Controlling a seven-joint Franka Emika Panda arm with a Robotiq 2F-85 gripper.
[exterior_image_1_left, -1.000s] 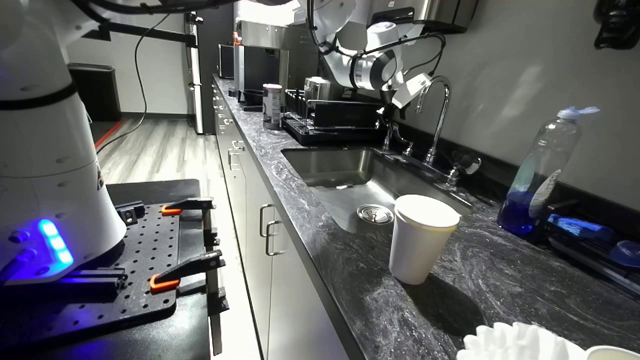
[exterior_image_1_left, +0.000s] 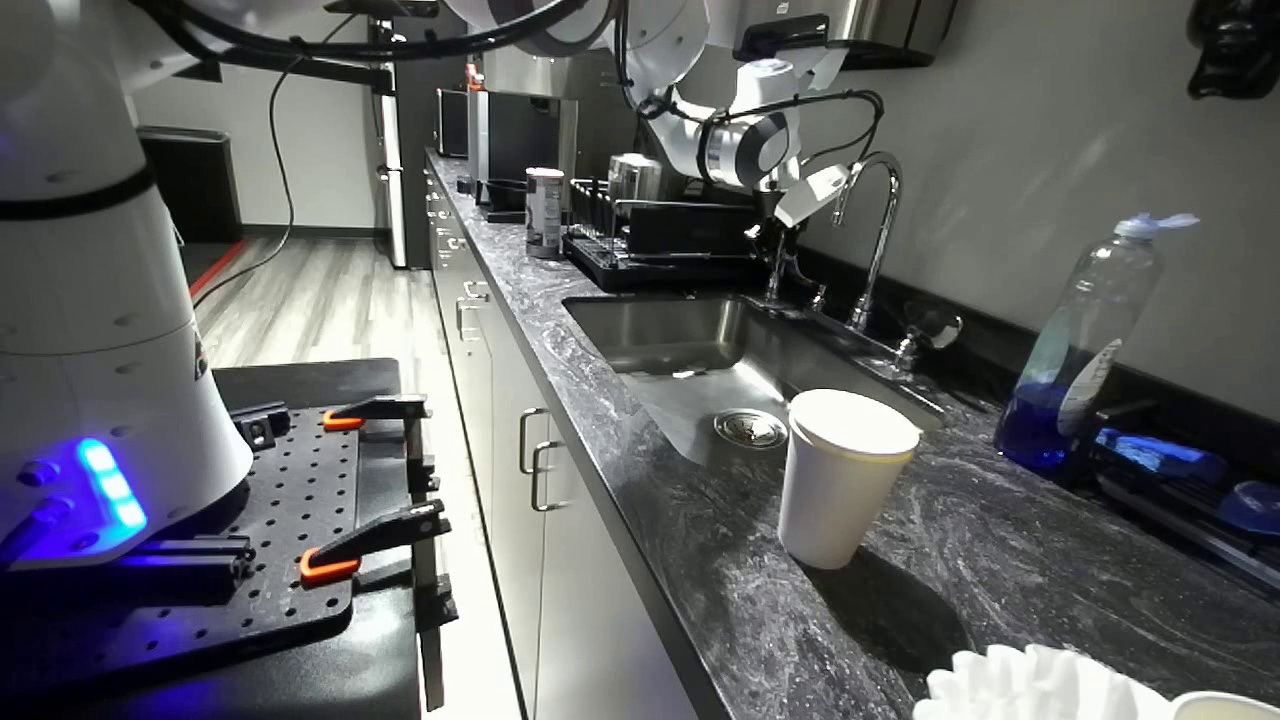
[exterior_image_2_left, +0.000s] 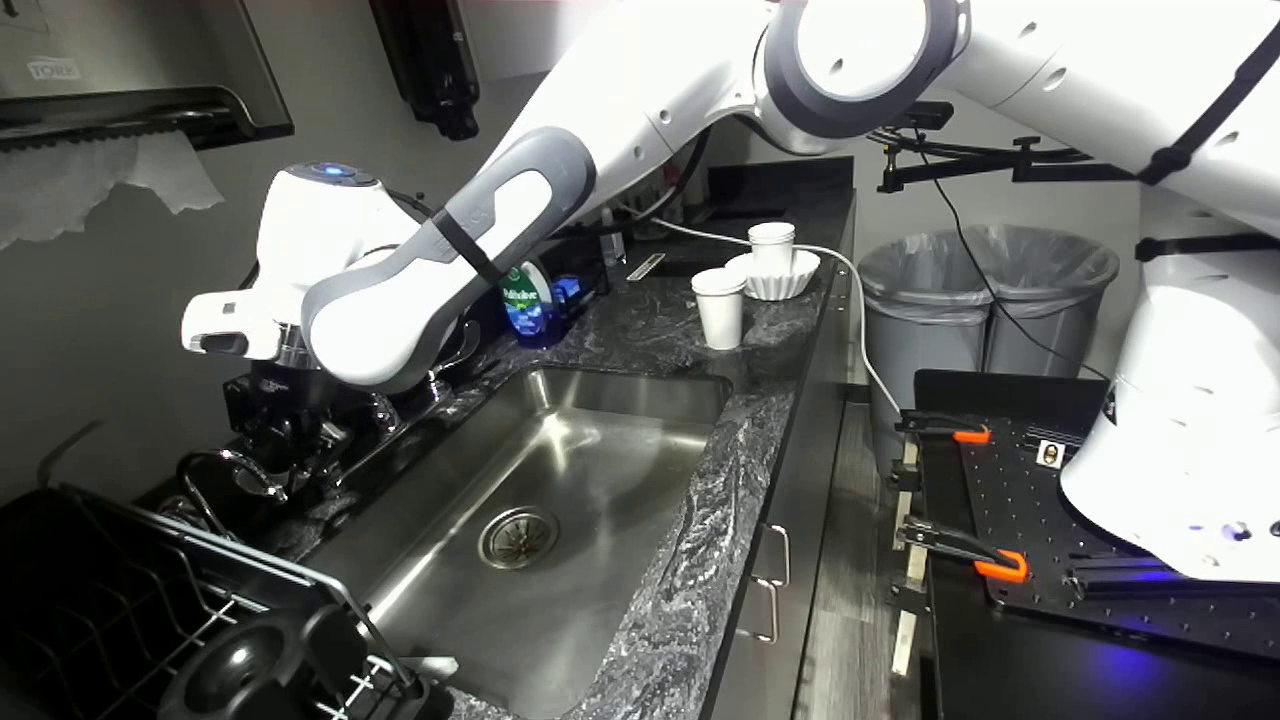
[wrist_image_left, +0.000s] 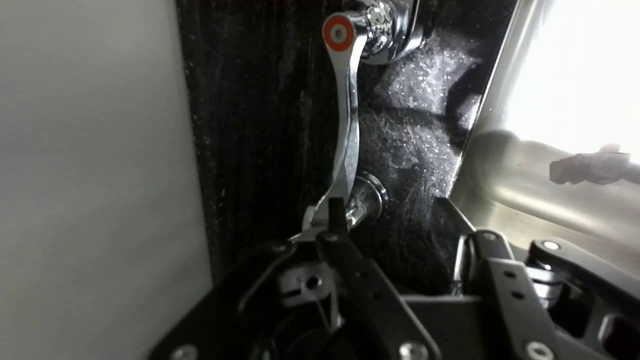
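In the wrist view my gripper stands open, with a clear gap between its fingers. A chrome faucet handle (wrist_image_left: 348, 114) with a red ring at its top runs down toward the left finger, which covers part of its lower end. A round chrome fitting (wrist_image_left: 373, 195) on the dark counter shows between and beyond the fingertips. Whether the left finger touches the handle, I cannot tell. Exterior view 1 has the gripper (exterior_image_1_left: 774, 228) low behind the sink, by the curved chrome faucet (exterior_image_1_left: 890, 228); its fingers are too small there to make out.
The steel sink (exterior_image_2_left: 624, 504) has a small object lying in it. A dish rack (exterior_image_1_left: 690, 234) stands at its far end. White paper cups (exterior_image_1_left: 840, 480), a fluted white bowl (exterior_image_2_left: 774, 282) and a blue soap bottle (exterior_image_1_left: 1068, 360) occupy the near counter. The wall (wrist_image_left: 90, 180) is close beside the gripper.
The arm's wrist has dropped slightly and shifted a little to the left in exterior view 1. Cups, bottle and sink have not moved.
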